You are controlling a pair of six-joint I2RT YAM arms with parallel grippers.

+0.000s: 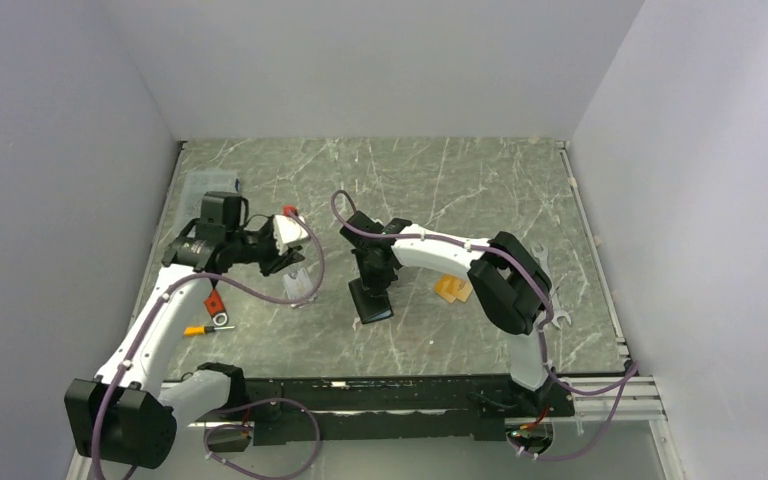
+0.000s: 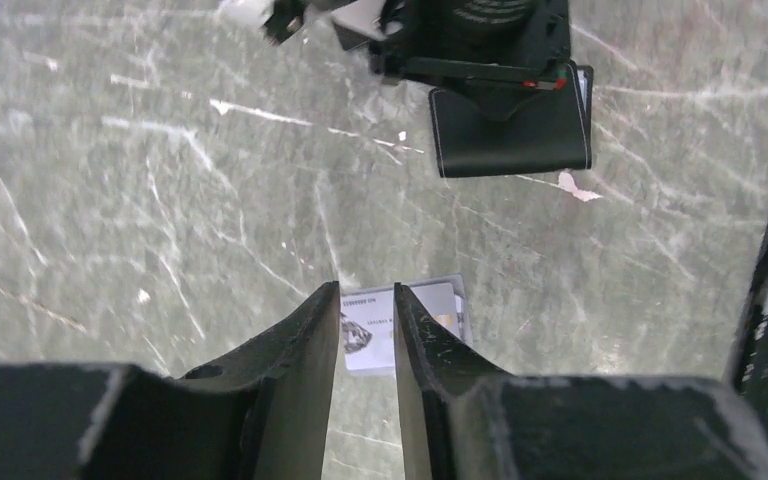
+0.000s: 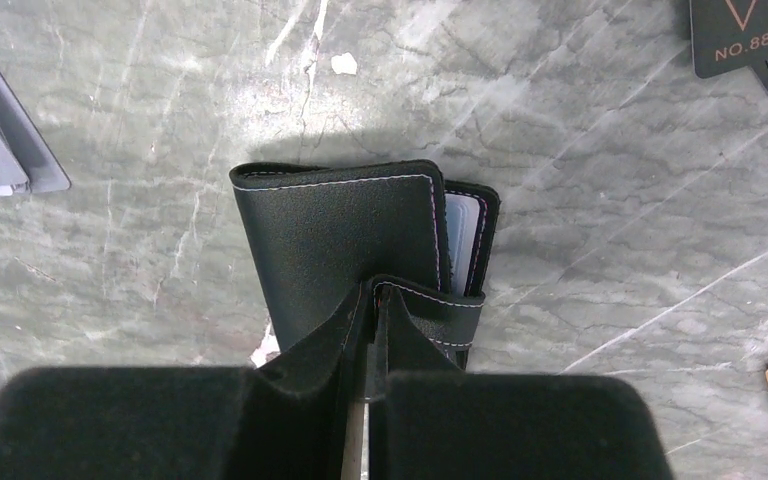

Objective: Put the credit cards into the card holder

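Observation:
The black card holder [image 1: 370,308] [image 3: 320,230] lies on the marble table with a pale card [image 3: 463,240] showing at its edge. My right gripper is down over it, shut on its strap end. My left gripper [image 1: 285,262] hangs over a stack of light credit cards [image 1: 300,292] [image 2: 370,340] to the left of the holder, part open with nothing seen between its fingers.
Orange cards [image 1: 450,288] lie right of the holder, dark cards [image 3: 750,35] beside them. A plastic case [image 1: 205,182], a screwdriver [image 1: 200,330] and wrenches [image 1: 555,300] lie toward the sides. The back of the table [image 1: 460,170] is clear.

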